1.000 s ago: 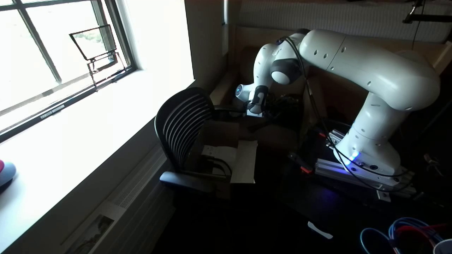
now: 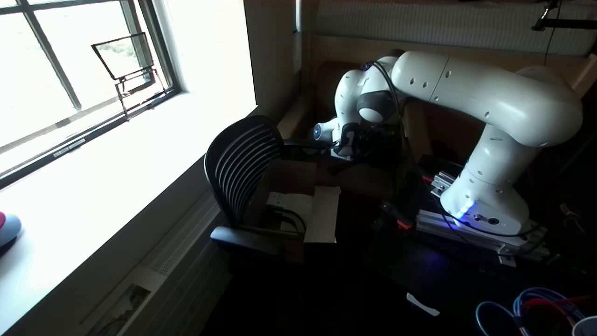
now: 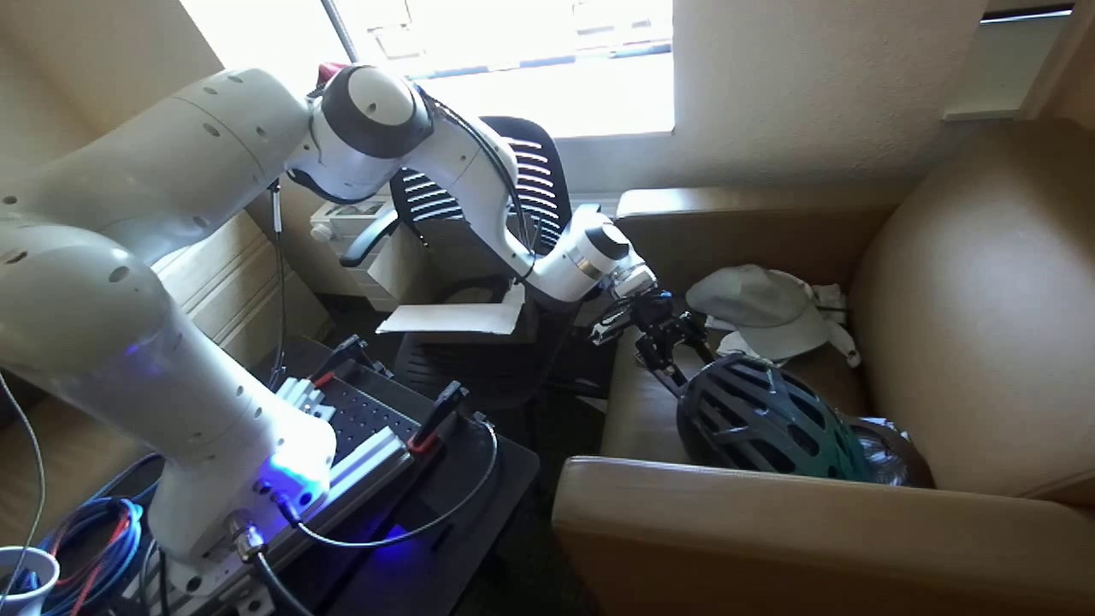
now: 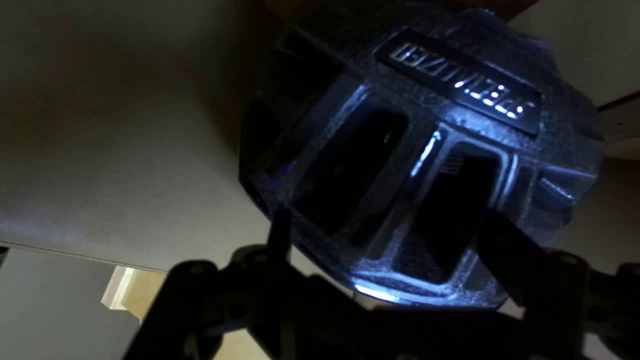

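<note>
A dark helmet [image 3: 757,416] with long vents rests on the seat of a tan leather armchair. Its shell fills much of the wrist view, where a lettered badge shows on the helmet [image 4: 354,162]. My gripper [image 3: 677,364] is at the helmet's near end, fingers spread apart. In the wrist view my gripper has one finger by the helmet's lower left edge and the other over its lower right side. Whether either finger touches the shell I cannot tell. In exterior view 1 the gripper is lost in shadow.
A pale cap [image 3: 760,303] lies behind the helmet on the seat. The armchair's front armrest [image 3: 821,513] rises beside the helmet. A black mesh chair [image 2: 246,173] and an open cardboard box [image 2: 322,215] stand between the window and the robot's base.
The arm has come down and its wrist has shifted slightly right in exterior view 1. Chair and box have stayed put.
</note>
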